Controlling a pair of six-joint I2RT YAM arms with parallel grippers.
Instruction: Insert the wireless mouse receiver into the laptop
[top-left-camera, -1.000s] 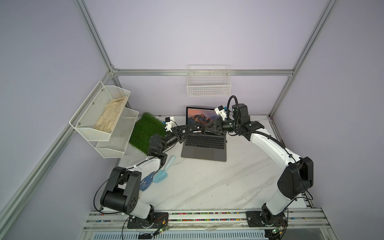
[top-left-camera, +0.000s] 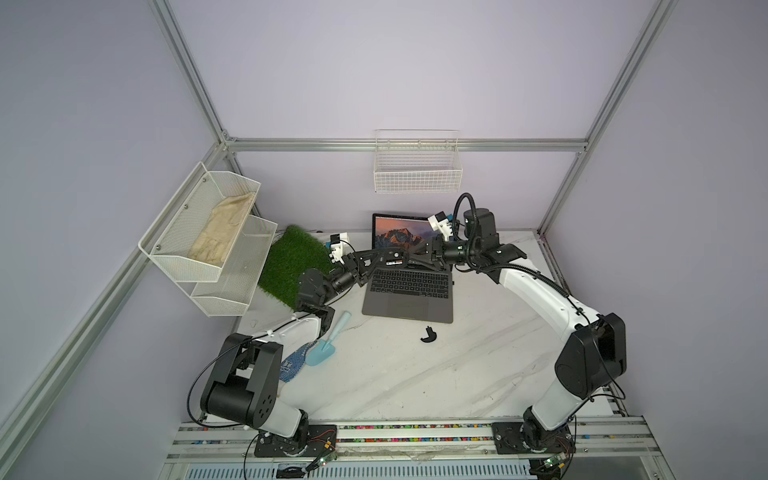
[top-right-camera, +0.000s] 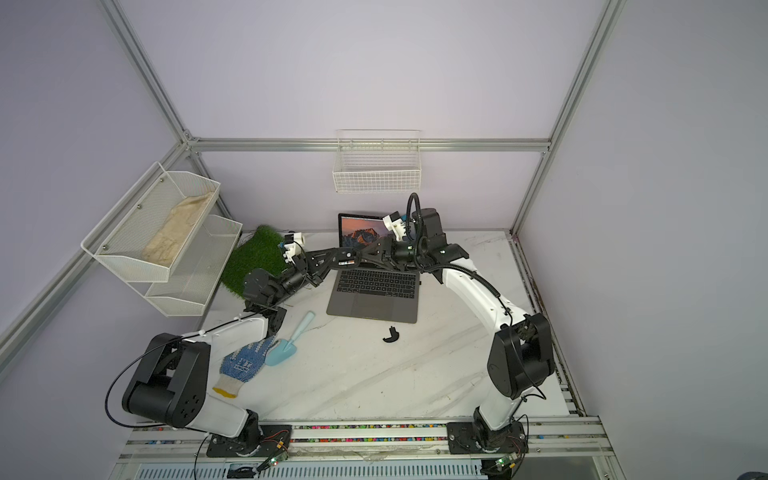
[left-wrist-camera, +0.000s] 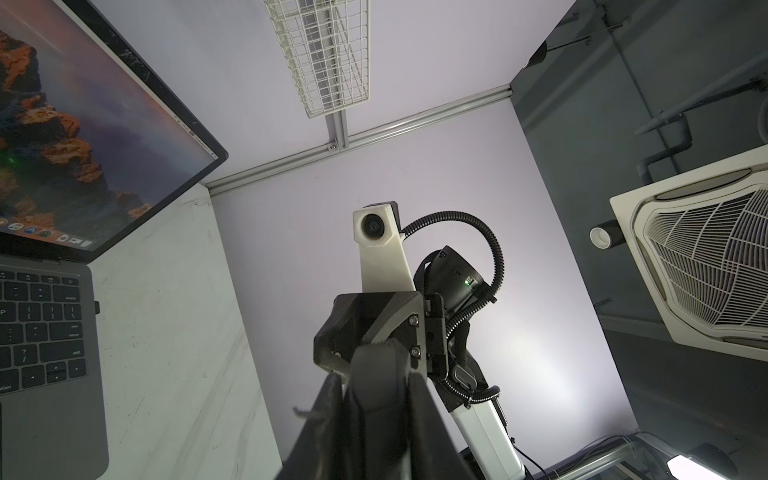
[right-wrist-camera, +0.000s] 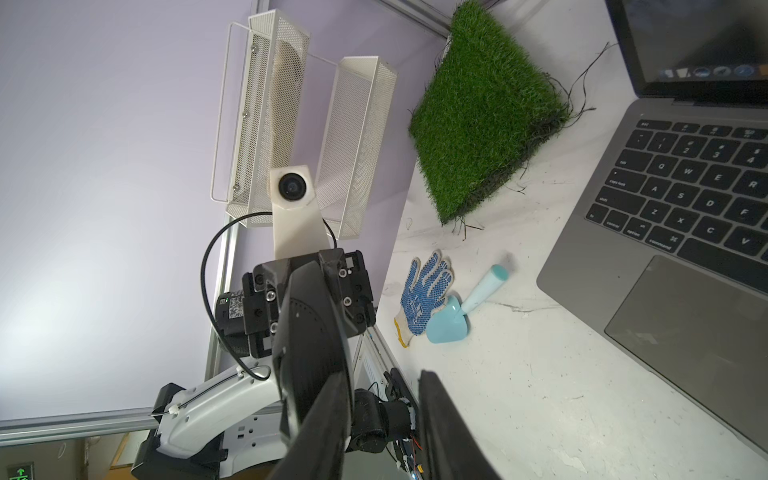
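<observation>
The laptop (top-left-camera: 408, 305) stands unfolded at the back of the table, its screen lit. My left gripper is shut on a dark body, apparently the mouse (left-wrist-camera: 379, 372), held above the keyboard. Facing it from the right, my right gripper is open, with a clear gap between its fingers. A curved black piece, perhaps the mouse cover (top-left-camera: 429, 334), lies on the table in front of the laptop. From the laptop's right edge juts a small dark plug (left-wrist-camera: 97, 307). I cannot make out a loose receiver.
The grass mat (right-wrist-camera: 488, 112), blue scoop (right-wrist-camera: 449, 321) and blue glove (right-wrist-camera: 424, 296) lie left of the laptop. Wire baskets hang on the left and back walls, including the back basket (top-left-camera: 417, 172). Table right of the laptop is clear.
The dark piece was absent a second ago and now rests on the table. Both arms have barely moved.
</observation>
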